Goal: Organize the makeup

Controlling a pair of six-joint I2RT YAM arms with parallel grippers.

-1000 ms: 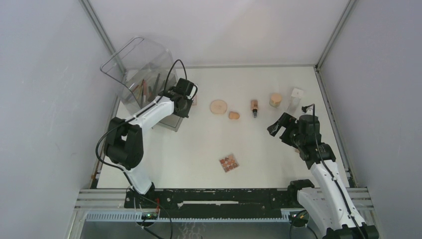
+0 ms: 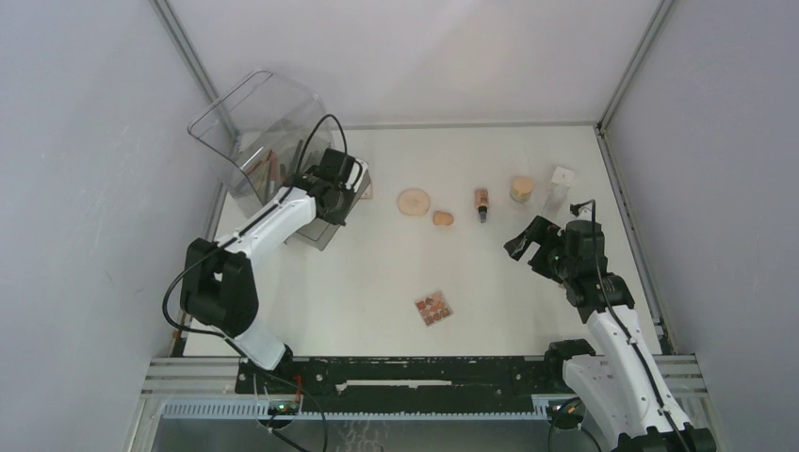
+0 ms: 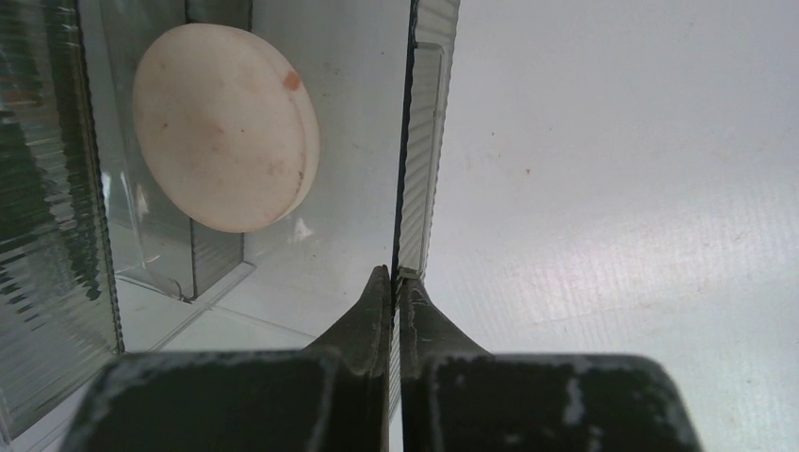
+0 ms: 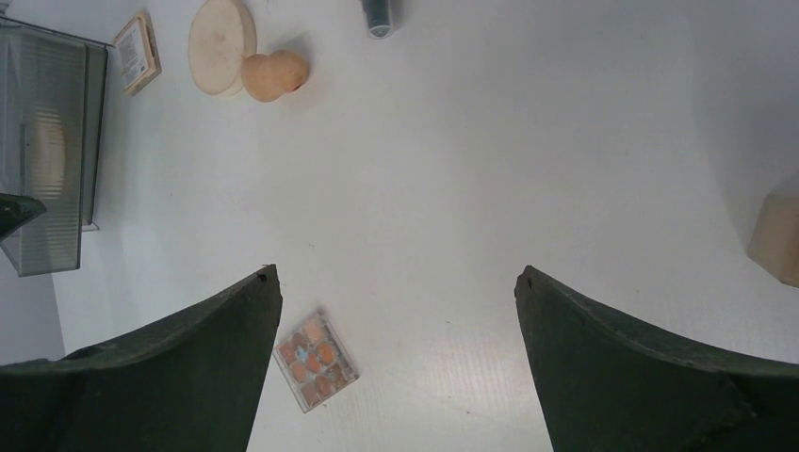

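A clear organizer point(image 2: 262, 122) with brushes stands at the back left, a lower drawer point(image 2: 314, 235) pulled out. In it lies a round cream puff point(image 3: 221, 127). My left gripper is shut at the drawer's front edge; whether that thin edge is between its fingertips is hard to tell. A round pad point(image 2: 414, 201), a small sponge point(image 2: 443, 218), a bottle point(image 2: 481, 202), a jar point(image 2: 521, 188), a clear container point(image 2: 558, 187) and a palette point(image 2: 433, 307) lie on the table. My right gripper is open and empty above the right side.
A small framed item point(image 4: 137, 53) lies beside the organizer. A tan block point(image 4: 777, 240) sits under the right arm. The table's middle and front are mostly clear. Walls enclose both sides and the back.
The left arm and gripper have shifted slightly left at the organizer, and the pulled-out drawer appears to have moved slightly inward with them. The right arm has barely moved.
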